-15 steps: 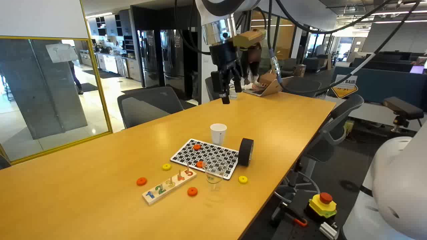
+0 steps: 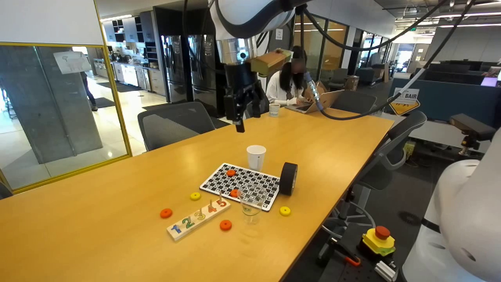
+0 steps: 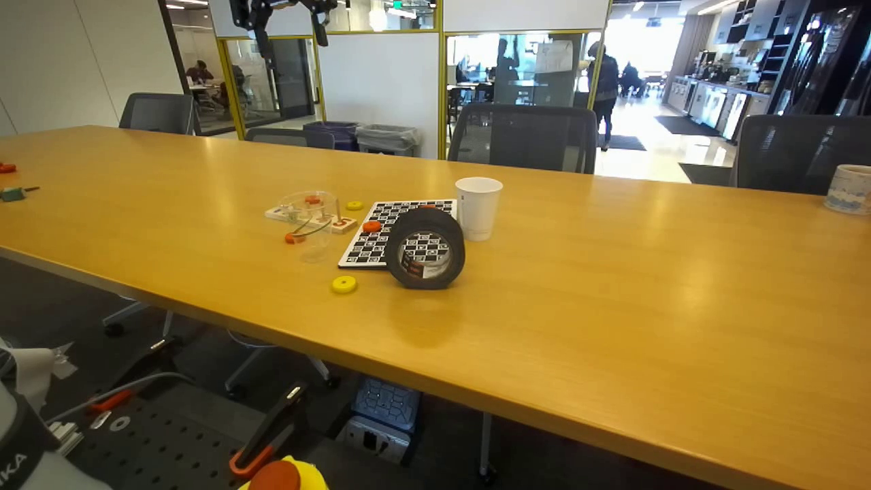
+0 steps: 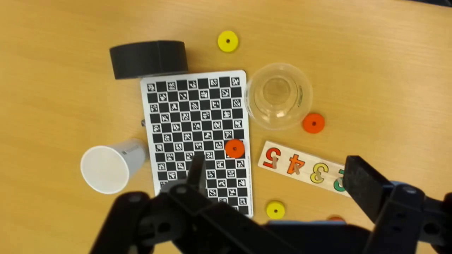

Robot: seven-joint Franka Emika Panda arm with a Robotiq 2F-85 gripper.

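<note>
High above the table, my gripper stands open with nothing between its fingers. Below it lies a black-and-white checkered board (image 4: 199,114), with one orange ring (image 4: 235,148) visible on it here and two in exterior view 1. A wooden number strip (image 2: 199,219) with pegs lies beside the board. Loose on the table are yellow rings (image 2: 195,196) (image 2: 285,211) and orange rings (image 2: 166,213) (image 2: 226,225). A clear plastic cup (image 4: 278,96) stands at the board's edge. My finger partly hides the strip's far end in the wrist view.
A white paper cup (image 2: 256,157) and a roll of black tape (image 3: 425,248) standing on its side border the board. Farther off, a person sits by a laptop (image 2: 307,107) near another cup (image 2: 274,110). Wide stretches of table are bare.
In exterior view 1 my arm and gripper have moved left and slightly down in the picture. The objects on the table have stayed put.
</note>
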